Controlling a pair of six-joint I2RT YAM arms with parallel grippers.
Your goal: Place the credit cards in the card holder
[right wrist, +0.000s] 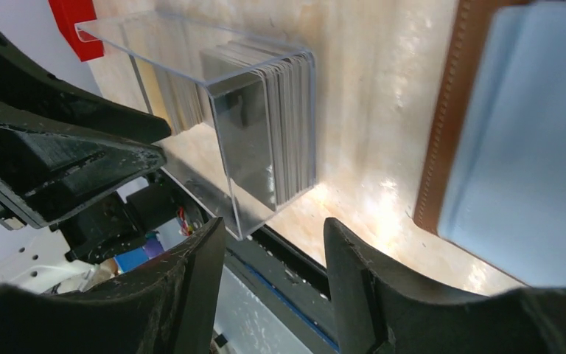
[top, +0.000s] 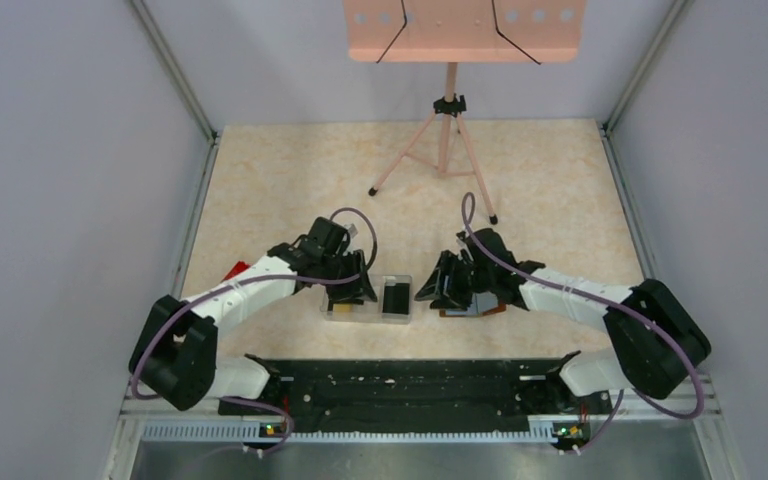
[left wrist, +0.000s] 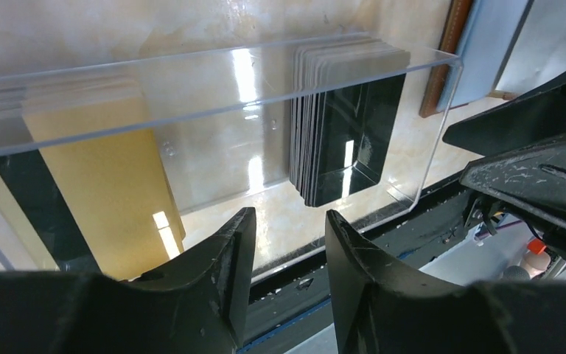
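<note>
A clear open box [left wrist: 214, 195] holds a stack of black cards [left wrist: 354, 140] at its right end and yellow cards [left wrist: 110, 199] with a black one at its left. Over the box hangs my left gripper, its fingers apart and nothing between them. The card holder [right wrist: 553, 147], brown-edged with pale blue pockets, lies open on the table to the right of the box. My right gripper is open and empty, between the box and the holder; in the top view the right arm covers part of the holder [top: 472, 308].
A red object [top: 237, 269] lies at the left, partly behind the left arm. A pink stand [top: 447, 140] rises at the back. The two grippers are close together over the front middle of the table [top: 300, 180].
</note>
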